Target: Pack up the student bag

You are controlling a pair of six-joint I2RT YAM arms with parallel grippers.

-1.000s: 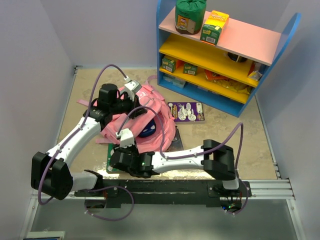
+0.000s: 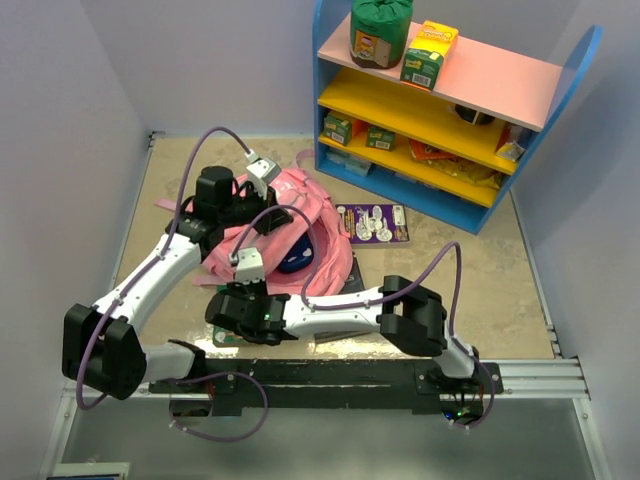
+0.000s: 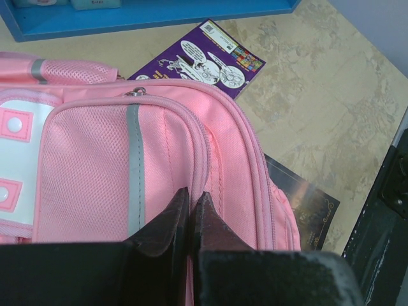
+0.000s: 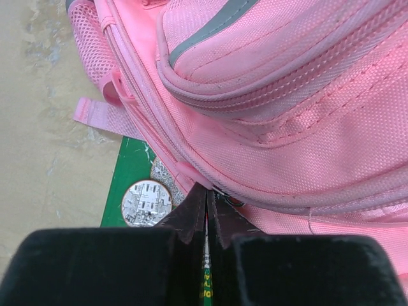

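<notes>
The pink bag (image 2: 335,280) lies on the floor panel, its mouth part open over a dark blue item (image 2: 297,256). My left gripper is shut on the piped edge of the bag's front flap (image 3: 159,166). Low on the bag's near side, my right gripper is shut with its tips against the seam by a small metal zipper pull (image 4: 228,199). Whether any thin part of the pull sits between those tips is hard to tell. In the top view, both arms cover much of the bag.
A purple booklet (image 2: 373,224) lies beyond the bag, and a dark board (image 3: 299,201) is partly beneath it. Under the near side rests a green sheet (image 4: 124,172) with coin pictures. A blue shelf (image 2: 420,190) holding boxes stands at the back. Floor on the right is clear.
The right gripper moved slightly left and up along the bag. My left arm has stayed in place, holding the flap.
</notes>
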